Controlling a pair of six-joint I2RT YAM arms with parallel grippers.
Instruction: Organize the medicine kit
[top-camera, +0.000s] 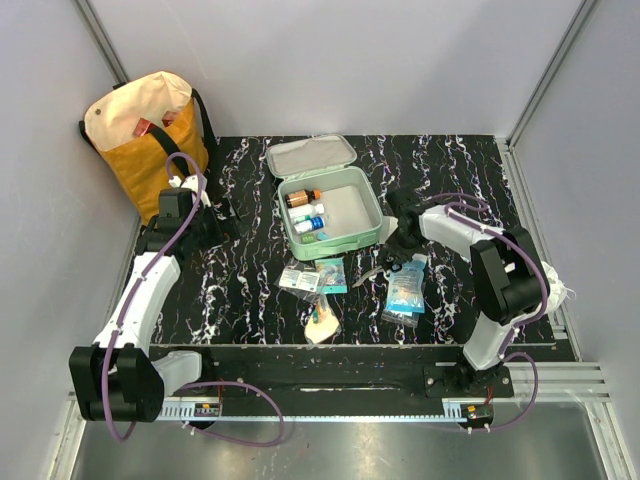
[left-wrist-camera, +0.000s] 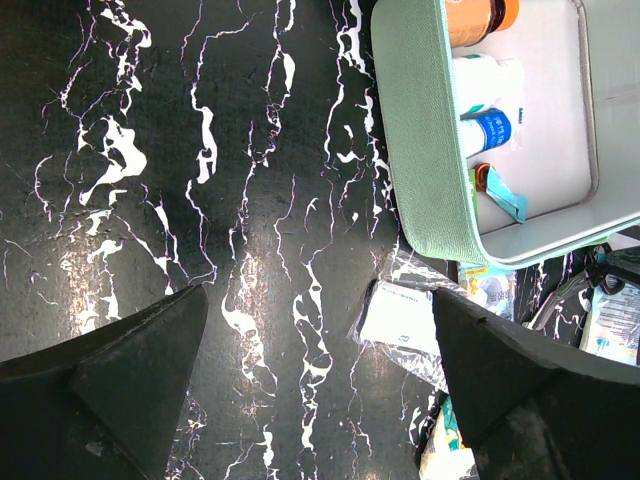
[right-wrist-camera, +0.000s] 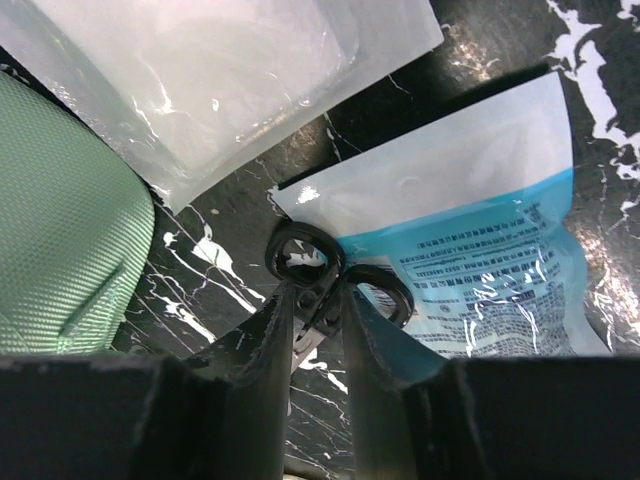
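An open mint-green case (top-camera: 350, 240) holds several bottles (top-camera: 306, 213) along its left side. Scissors with black handles (right-wrist-camera: 390, 290) lie beside it on a blue-and-white pouch (top-camera: 405, 290). My right gripper is down at the scissors' handles, its fingers slightly apart; whether they grip the handles I cannot tell. My left gripper stands open over bare marble at the case's left. A clear bag with a white card (top-camera: 298, 278), a small blue packet (top-camera: 331, 275) and a bag with cream contents (top-camera: 321, 325) lie in front of the case.
A yellow bag (top-camera: 150, 140) stands at the back left. A white translucent packet (right-wrist-camera: 220, 70) lies right of the case. The marble tabletop is clear at left and back right.
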